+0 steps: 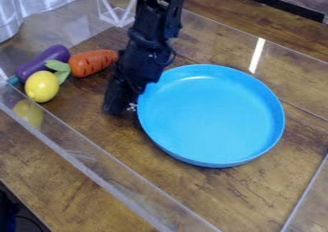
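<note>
The dark robot gripper reaches down from the top to the left rim of a large blue plate. Its fingertips sit low beside that rim and are too dark to tell what, if anything, is between them. To the left, a yellow lemon, an orange carrot and a purple eggplant lie on the wooden floor of the workspace.
A clear wall runs diagonally along the lower left. Bare wood lies to the right of and behind the plate, with a white strip at upper right.
</note>
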